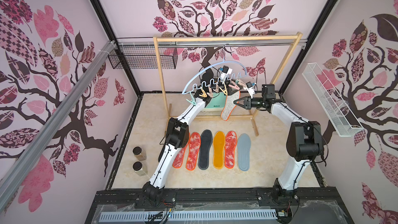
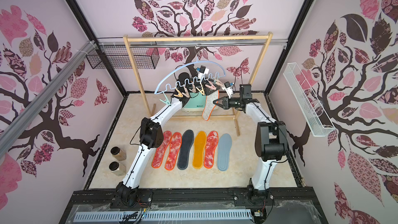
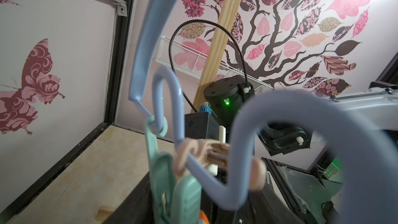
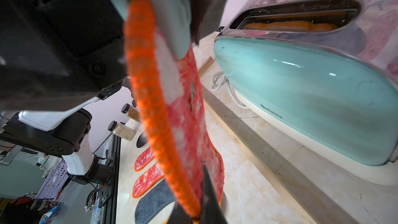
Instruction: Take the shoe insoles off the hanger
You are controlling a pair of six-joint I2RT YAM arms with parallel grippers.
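Note:
One red-and-white insole with an orange edge (image 1: pixel 229 107) hangs below the right end of the blue hanger (image 1: pixel 202 70), its pale speckled face showing in the top views. My right gripper is shut on this insole's edge. A mint clip (image 4: pixel 174 16) still overlaps its upper end. My left gripper stands open around the mint clip, its dark fingers blurred on either side. In the left wrist view, a peach clip (image 3: pixel 219 157) sits just right of the mint one, and most of the insole is hidden.
Several insoles lie in a row on the table, including a yellow one (image 1: pixel 218 149) and a grey-blue one (image 1: pixel 244 152). A teal toaster (image 4: pixel 306 95) stands behind the hanging insole. Wooden rack posts (image 1: pixel 161 74) flank the hanger. Two jars (image 1: pixel 139 153) stand at left.

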